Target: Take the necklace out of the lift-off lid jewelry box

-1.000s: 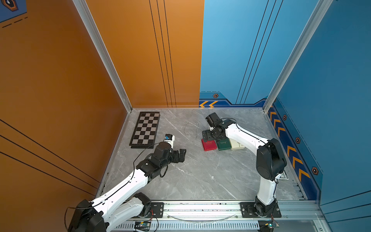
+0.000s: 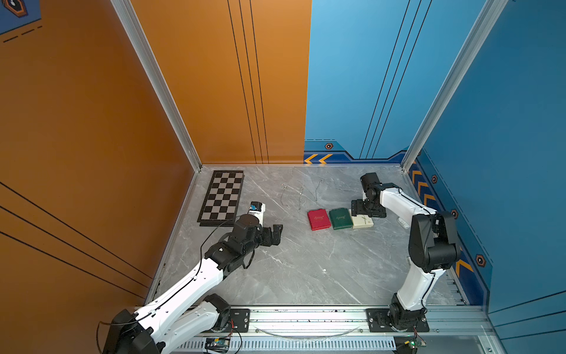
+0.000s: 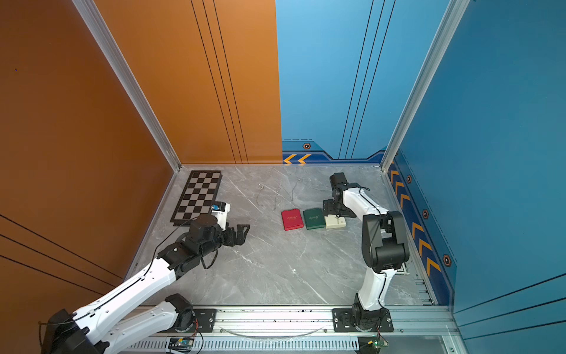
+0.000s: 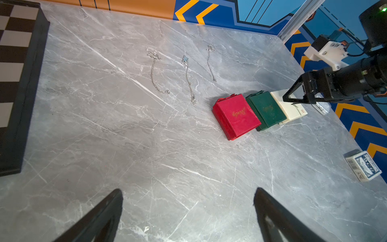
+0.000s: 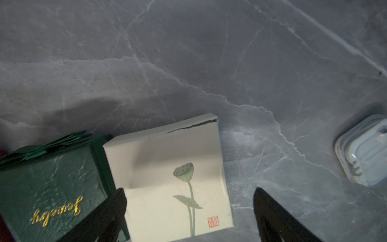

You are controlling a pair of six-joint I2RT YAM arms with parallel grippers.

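Red (image 4: 235,117), green (image 4: 266,111) and cream lotus-print (image 5: 165,169) jewelry boxes sit closed in a row on the right-centre table. Three silver chain necklaces (image 4: 187,76) lie loose on the table behind them. My right gripper hangs open over the cream box, with the lid between its blurred fingertips in view, not visibly touching. My left gripper (image 2: 271,234) stands open over bare table at left-centre, nothing between its fingers.
A checkerboard (image 2: 220,197) lies at the back left. A white earphone case (image 5: 362,149) is right of the cream box, and a card box (image 4: 362,165) lies near the right wall. The front centre is clear.
My right gripper has moved rightward from above the red and green boxes to over the cream box. The left arm has barely moved.
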